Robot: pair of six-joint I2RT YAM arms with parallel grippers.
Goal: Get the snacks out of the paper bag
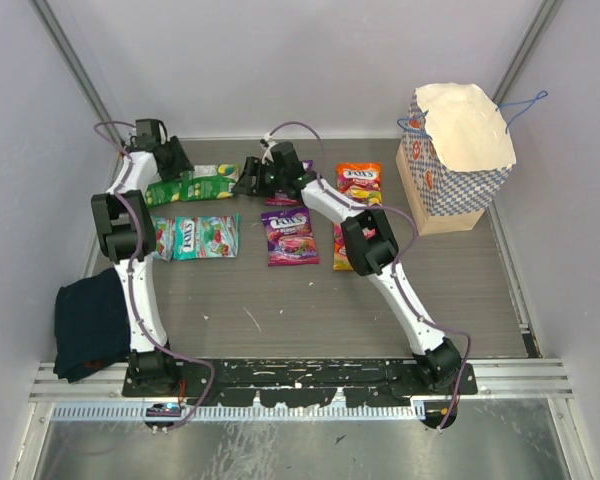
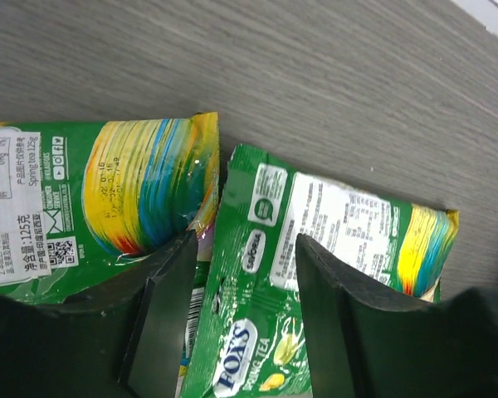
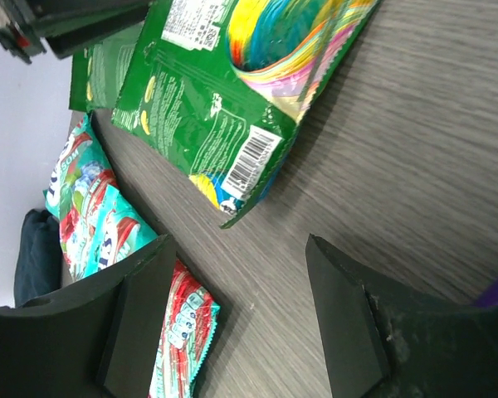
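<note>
The checked paper bag (image 1: 450, 180) stands at the back right, its inside not visible. Green Fox's tea packets (image 1: 205, 188) lie at the back left, with my left gripper (image 1: 175, 160) just above them, part open. In the left wrist view its fingertips (image 2: 307, 257) are over the overlap of two green packets (image 2: 332, 232). My right gripper (image 1: 248, 175) hovers beside the green packets' right end, part open, with bare table between its fingers in the right wrist view. Red-and-teal packets (image 1: 205, 237), purple packets (image 1: 291, 236) and orange-red packets (image 1: 359, 180) lie flat on the table.
A dark folded cloth (image 1: 88, 325) lies at the left edge of the work surface. The front middle of the table (image 1: 270, 315) is clear. Walls border the sides and back; the bag occupies the back right.
</note>
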